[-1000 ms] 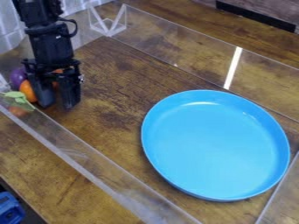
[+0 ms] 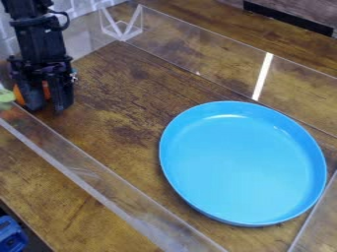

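My black gripper (image 2: 39, 91) hangs low at the far left of the camera view, over a small group of toy vegetables by the clear wall. An orange item (image 2: 22, 94) and a pale green one (image 2: 6, 97) show partly behind and beside it; the rest are hidden. Whether the fingers are open or shut on something cannot be made out.
A large blue plate (image 2: 242, 162) fills the right of the wooden surface. Clear barrier walls run round the area. A blue object (image 2: 8, 234) sits at the lower left corner. The middle of the surface is bare.
My gripper is a short way further left than a second ago, now covering more of the vegetables, including the purple one seen then. The plate is unchanged.
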